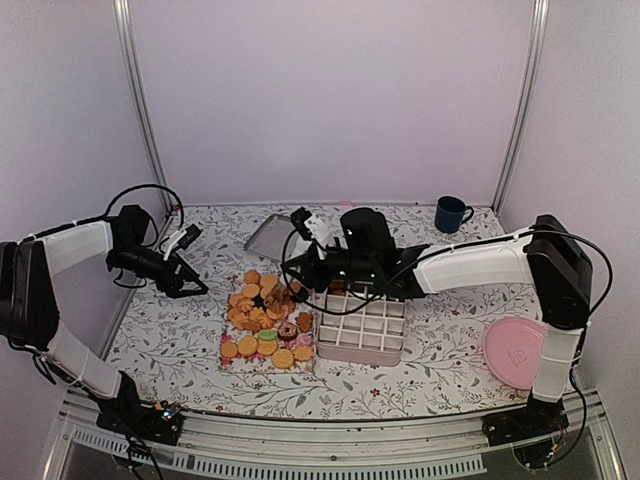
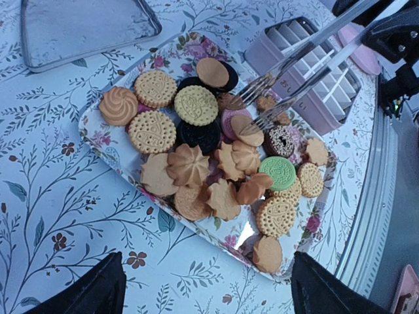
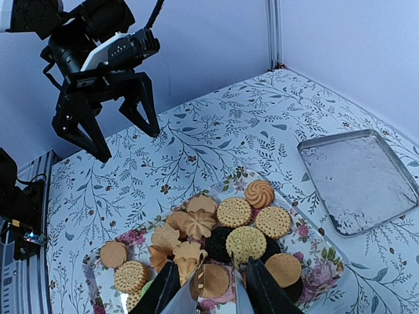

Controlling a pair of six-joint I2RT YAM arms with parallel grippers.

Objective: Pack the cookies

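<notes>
A floral tray holds many assorted cookies, among them a green one and dark ones. To its right stands a pink divided box with white compartments. My right gripper holds up metal tongs over the tray's right part, their two arms apart, tips among the cookies by a pink cookie and a tan one. My left gripper hangs open over the bare table left of the tray, nothing between its fingers.
An empty metal tray lies behind the cookies. A pink plate is at the right front, a blue mug at the back right. The table left of the cookie tray is clear.
</notes>
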